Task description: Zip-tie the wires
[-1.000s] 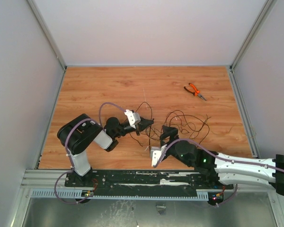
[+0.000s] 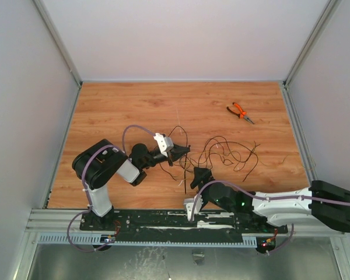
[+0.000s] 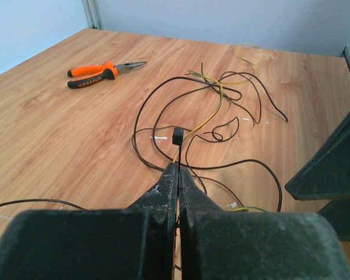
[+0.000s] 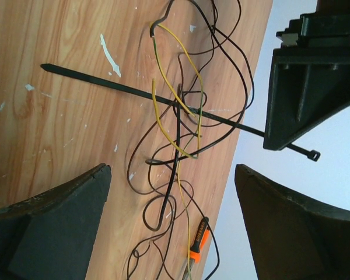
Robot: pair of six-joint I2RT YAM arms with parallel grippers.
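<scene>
A long black zip tie [image 4: 122,88] runs across the right wrist view, past the black wires [image 4: 242,73] and a yellow wire [image 4: 163,123]. My left gripper is shut on it near its square head [image 3: 178,136], which sticks up beyond the fingertips. The tie's pointed tail lies toward the table's front. Apart, with the tie and wires seen between its fingers, is my right gripper; it stands open and touches neither visibly. Whether the tie loops round any wires, I cannot tell.
Orange-handled pliers [image 2: 240,112] lie at the back right of the wooden table. Loose wires [image 2: 227,153] spread tangled right of centre. White scraps [image 4: 109,55] dot the wood. The back left of the table is free.
My right gripper has moved toward the front edge and slightly left, with its arm shifting along. My left arm and the pliers stay put.
</scene>
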